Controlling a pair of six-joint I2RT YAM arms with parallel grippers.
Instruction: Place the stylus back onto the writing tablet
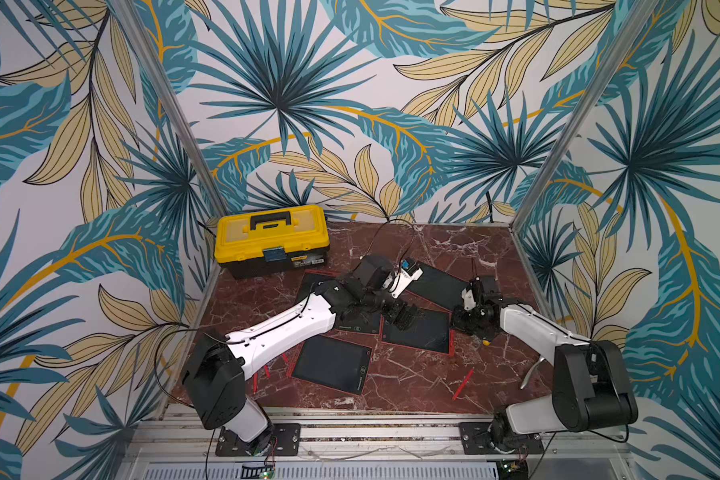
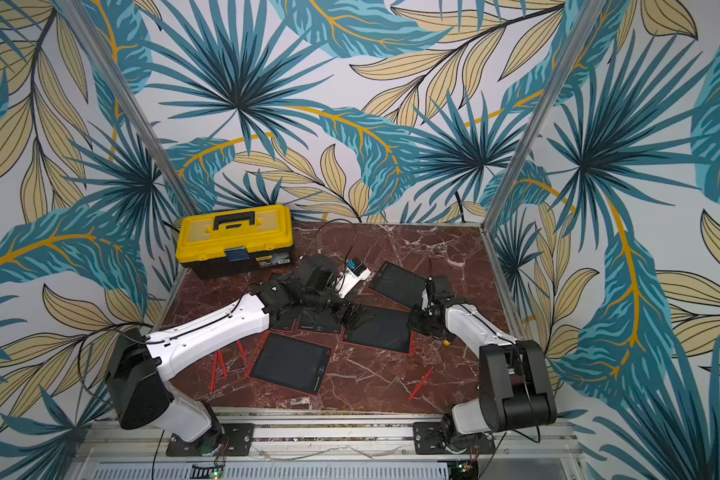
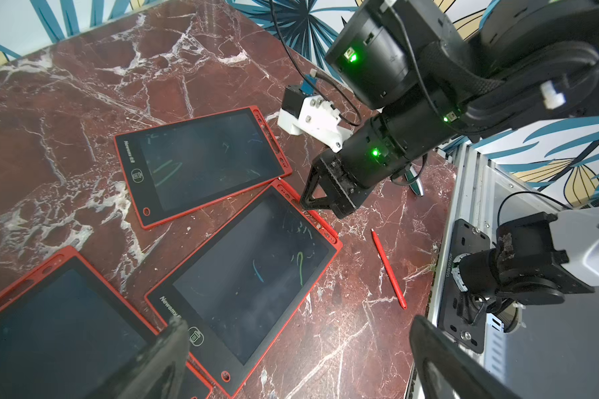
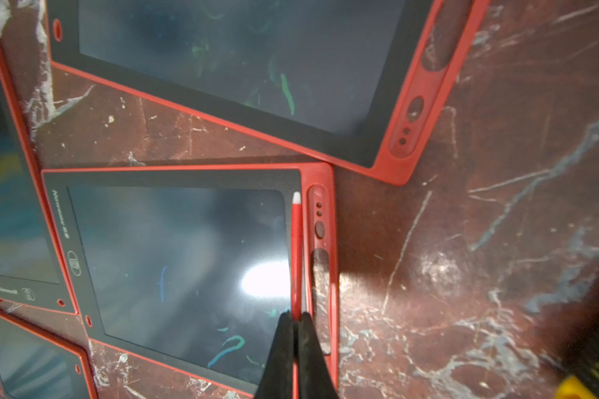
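A thin red stylus (image 4: 296,256) with a pale tip is pinched by my right gripper, which is shut on it. In the right wrist view the stylus lies along the slotted edge of a red-framed tablet (image 4: 179,174), overlapping the border between screen and holder slot (image 4: 320,286); whether it touches the tablet I cannot tell. From the left wrist view, the right gripper is low over that same edge. My left gripper stands open above the tablets, nothing between its fingers.
Another tablet (image 1: 434,286) sits behind, and one (image 1: 332,364) lies front left. A loose red stylus (image 1: 462,384) rests on the marble front right; more red styluses (image 2: 219,364) lie at left. The yellow toolbox (image 1: 272,236) fills the back left corner.
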